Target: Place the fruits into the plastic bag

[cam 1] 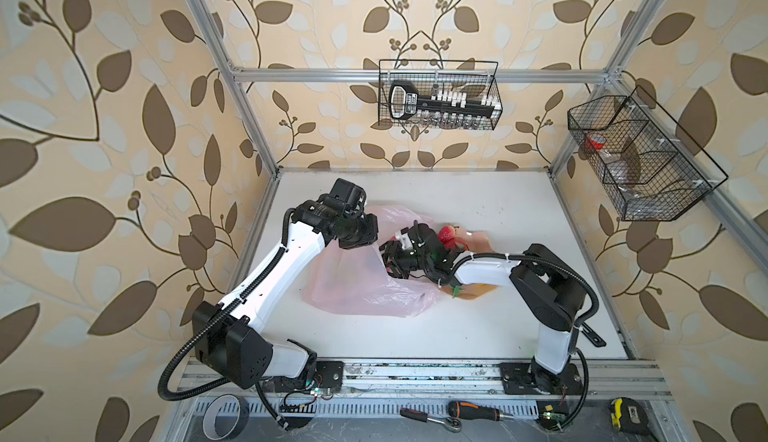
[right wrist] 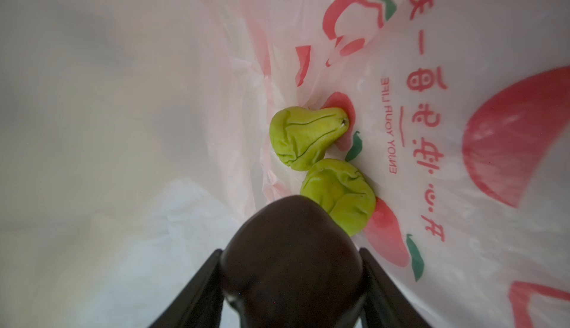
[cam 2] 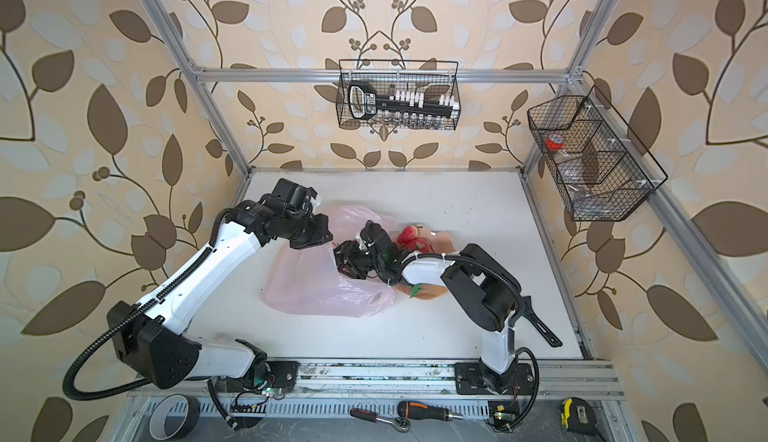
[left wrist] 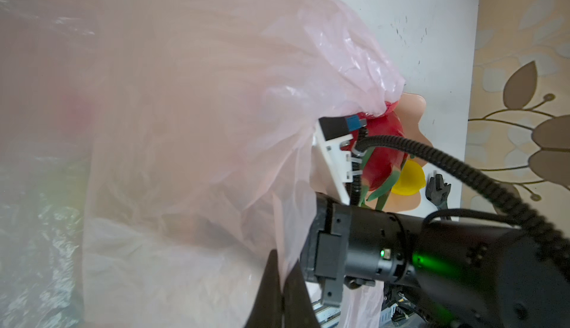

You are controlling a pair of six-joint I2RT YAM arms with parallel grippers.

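Observation:
The pink plastic bag [cam 1: 344,282] lies spread on the table's left-middle. My left gripper is shut on the bag's edge, holding it raised. My right gripper reaches inside the bag, shut on a dark round fruit [right wrist: 291,245]. Beyond that fruit, two crumpled yellow-green fruits [right wrist: 308,135] lie on the printed plastic. Outside, right of the bag, red fruit [left wrist: 383,150] and a yellow fruit [left wrist: 408,179] sit on a peach-coloured tray [cam 2: 436,242], partly hidden by my right arm.
The table [cam 1: 496,194] is clear at the back. Wire baskets [cam 1: 440,98] hang on the back and right rails. A black object [cam 2: 544,330] lies at the front right edge.

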